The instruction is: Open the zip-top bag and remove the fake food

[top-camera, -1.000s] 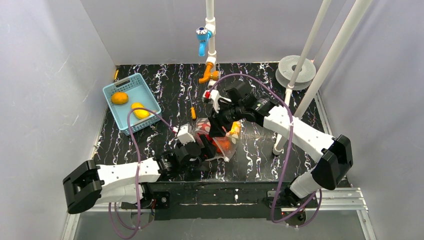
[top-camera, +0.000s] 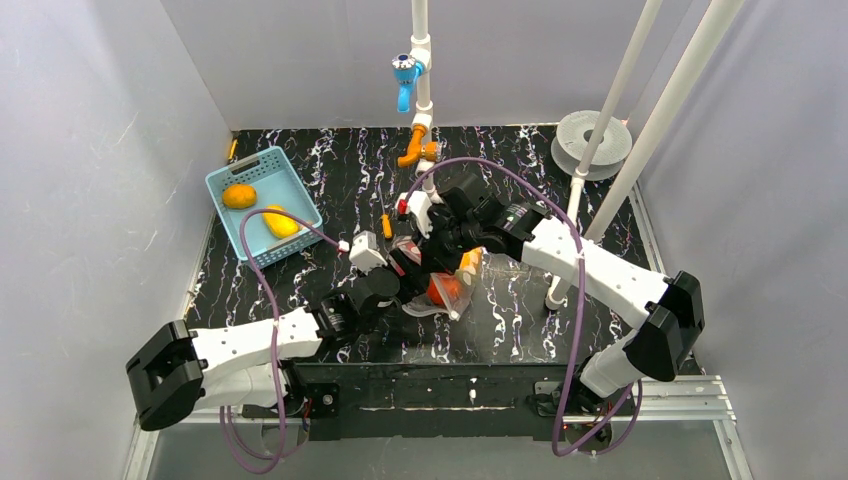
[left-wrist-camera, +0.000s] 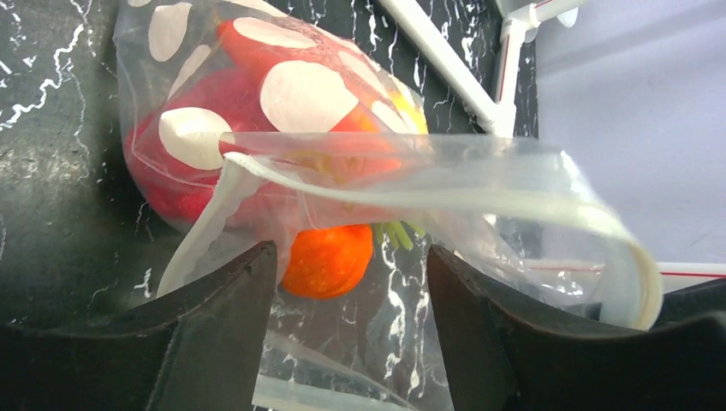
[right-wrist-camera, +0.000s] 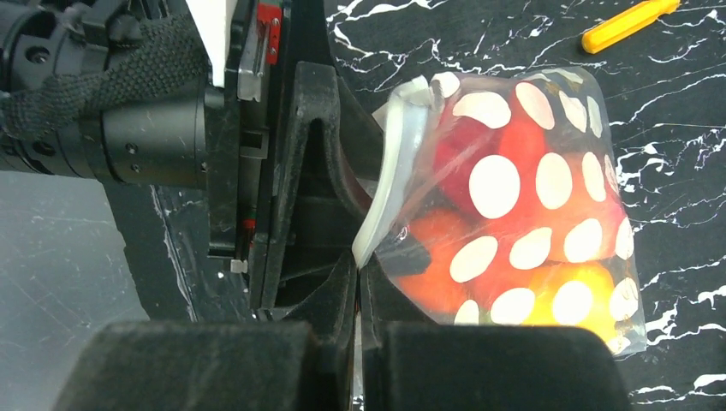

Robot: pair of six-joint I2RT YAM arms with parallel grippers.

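The clear zip top bag (top-camera: 456, 306) with white dots lies on the dark counter, holding red, orange and yellow fake food. In the left wrist view its mouth gapes, with the pale zip strip (left-wrist-camera: 360, 195) arching across. An orange piece (left-wrist-camera: 330, 261) shows between the parted fingers of my left gripper, which stands open at the mouth with nothing held. In the right wrist view, the fingertips of my right gripper are closed together on the bag's zip edge (right-wrist-camera: 389, 163). From above, both grippers largely cover the bag's left side.
A light blue basket (top-camera: 228, 222) at the back left holds an orange-yellow piece (top-camera: 239, 196) and a yellow piece (top-camera: 281, 222). An orange-handled screwdriver (top-camera: 387, 227) lies behind the bag. White pipes (top-camera: 600, 130) and a grey spool (top-camera: 582, 135) occupy the right side.
My right gripper has shifted left and toward the counter's front edge, onto the bag's edge. My left arm went up and back a little at the bag.
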